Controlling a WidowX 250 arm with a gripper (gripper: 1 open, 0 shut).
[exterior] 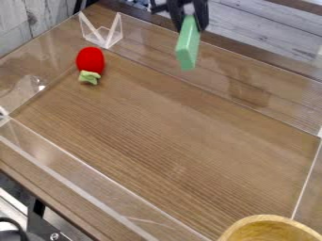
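A pale green elongated block [189, 45] hangs high at the top centre, in the air over the back of the wooden table [164, 141]. My gripper [190, 21] is shut on its upper end, dark and mostly cut off by the top edge of the view.
At the left lie a red round object [90, 59] and a small light green piece [89, 77] beside it. A white wire-like holder [102, 30] stands at the back left. A yellow bowl [269, 224] sits at the front right corner. The middle of the table is clear.
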